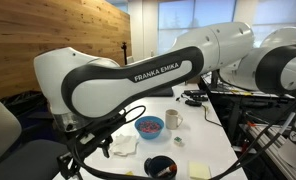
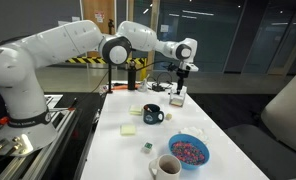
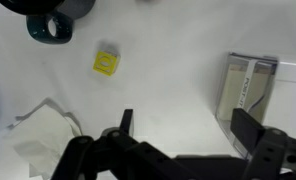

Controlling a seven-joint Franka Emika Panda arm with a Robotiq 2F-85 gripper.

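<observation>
My gripper stands open over the white table, with nothing between its fingers. Low on the right of the wrist view lies a clear-lidded box [image 3: 250, 88], partly covered by the right finger. A small yellow block [image 3: 106, 62] sits further up, beside a dark mug [image 3: 50, 27] cut off by the top edge. At the lower left is a crumpled white cloth [image 3: 46, 138]. In exterior view 1 the gripper [image 1: 70, 166] is at the table's left end, near the same cloth [image 1: 123, 146].
A blue bowl [image 2: 190, 151] with reddish contents and a white mug [image 2: 168, 169] stand at the near end in exterior view 2. A small green-topped item [image 2: 146, 147] and pale yellow pads [image 2: 128, 129] lie on the left. A dark chair [image 2: 269, 129] borders the right side.
</observation>
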